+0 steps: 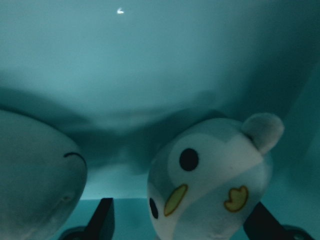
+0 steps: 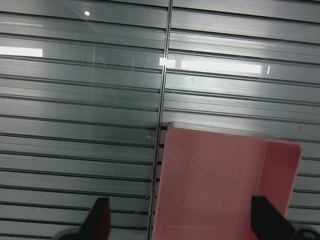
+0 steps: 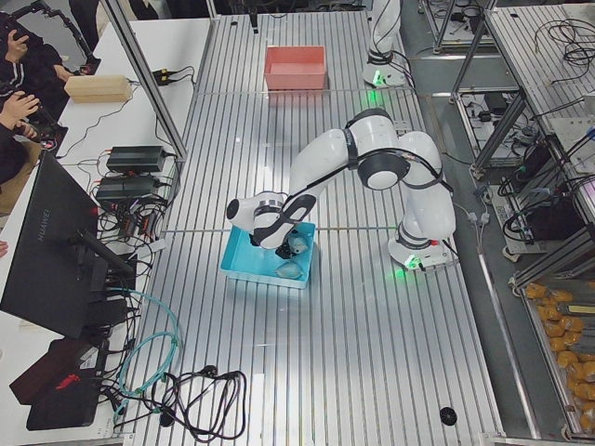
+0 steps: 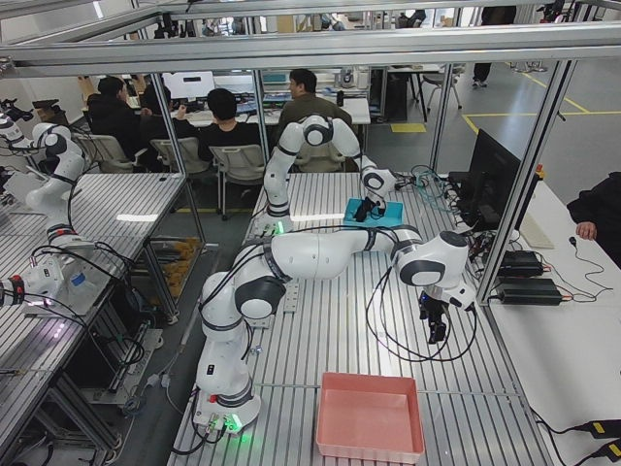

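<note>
A blue bin (image 3: 244,274) holds two plush toys: a penguin-like toy (image 1: 205,175) with yellow beak and foot, and a plainer pale toy (image 1: 35,175). My left gripper is down in the bin, its fingers apart around the penguin toy, open. My right gripper hangs open above the slatted table near a pink bin (image 4: 370,417), with nothing between its fingers.
A monitor (image 3: 51,237), power boxes (image 3: 137,159) and loose cables line the table's side. The slatted table (image 3: 353,334) is largely clear around the two bins.
</note>
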